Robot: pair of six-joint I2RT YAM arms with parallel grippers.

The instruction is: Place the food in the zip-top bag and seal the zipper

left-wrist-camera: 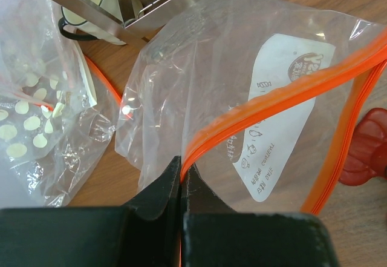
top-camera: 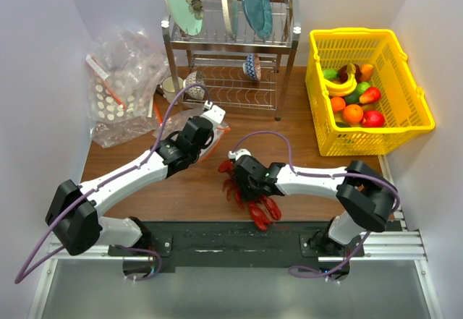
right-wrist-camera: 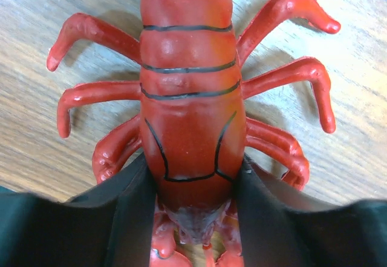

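Note:
My left gripper is shut on an edge of the clear zip top bag [left-wrist-camera: 230, 49]. The bag's orange zipper [left-wrist-camera: 272, 103] bows away from the fingers, its two strips apart, with a white printed label on the film. In the right wrist view a red toy lobster [right-wrist-camera: 187, 79] lies belly-down on the table, legs spread. My right gripper straddles the lobster's body, a finger close against each side; how firmly they press cannot be told. From above, the right arm hides the lobster's middle, while its claws [top-camera: 259, 214] show toward the front edge.
A yellow basket [top-camera: 376, 142] with toy fruit stands at the back right. Behind the bag is a metal dish rack [top-camera: 235, 98] with plates and bowls. More plastic bags [top-camera: 119, 109] lie at the back left. Wood between rack and lobster is partly covered by the clear zip top bag.

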